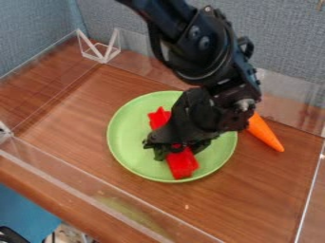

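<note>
A green plate point(129, 133) lies on the wooden table. On it are red pieces: one point(158, 118) above the gripper and one point(181, 165) below it, possibly one object partly hidden. My gripper point(168, 147) is low over the plate, shut on the red object, whose middle it hides.
An orange carrot point(264, 133) lies right of the plate, partly behind the arm. Clear plastic walls edge the wooden table point(70, 104), with a white frame point(99, 49) at the back left. The table left of the plate is clear.
</note>
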